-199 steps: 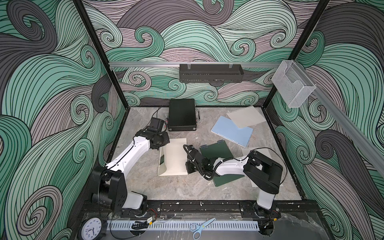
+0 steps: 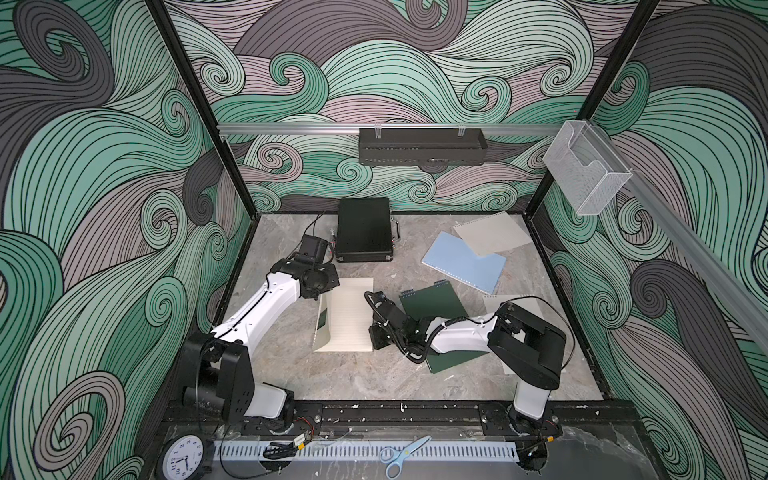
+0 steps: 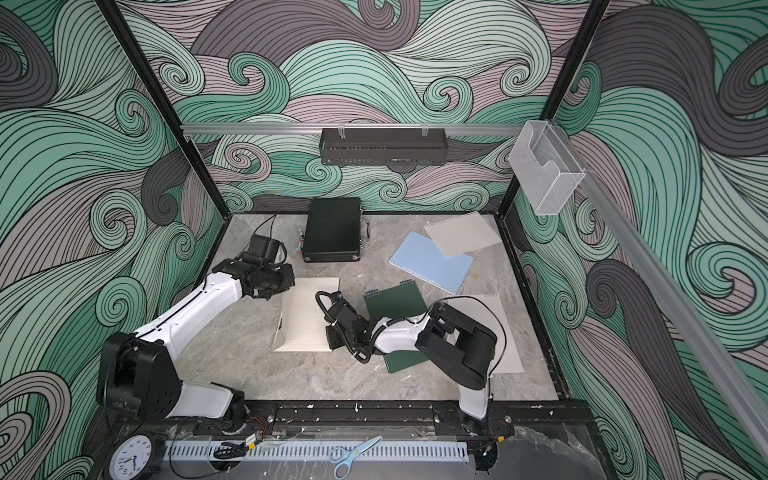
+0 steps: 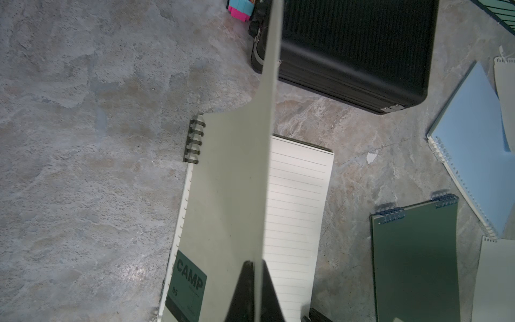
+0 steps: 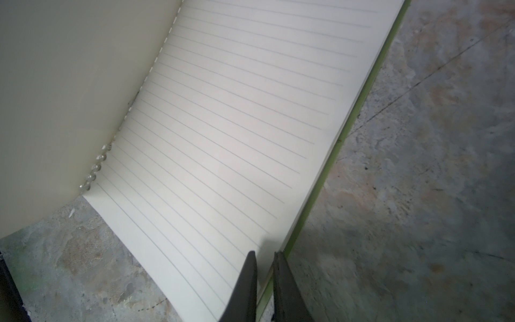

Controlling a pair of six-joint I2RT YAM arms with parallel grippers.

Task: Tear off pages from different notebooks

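A lined notebook lies open in front of the black case, its ruled page facing up. The cream cover, with a green CAMP label, stands lifted on the spiral side. My left gripper is shut on the free edge of that cover, holding it raised. At the opposite side, my right gripper is shut on the notebook's long edge, where the pages and green backing show between its fingers. Further right, a dark green notebook is partly hidden under the right arm. A blue notebook lies behind it.
The black case stands close behind the open notebook. Pale sheets or pads lie at the back right, one overlapping the blue notebook, and another lies beneath the right arm. Bare tabletop stretches along the front.
The open notebook's right side and my right gripper have shifted very slightly left. My left gripper holds its place.
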